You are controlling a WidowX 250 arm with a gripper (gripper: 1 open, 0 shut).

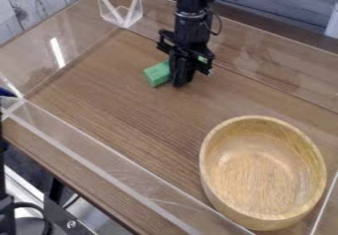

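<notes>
A black arm reaches down from the top of the camera view to my gripper (176, 73), which is low over the wooden table (106, 130). A green object (157, 74) lies at the gripper's left side, partly hidden by it. The fingers are too dark and small to show whether anything is between them.
A large round wooden bowl (262, 169) occupies the front right. A clear plastic piece (119, 10) is at the back left. Transparent edges run along the left and front. The middle and left of the table are clear.
</notes>
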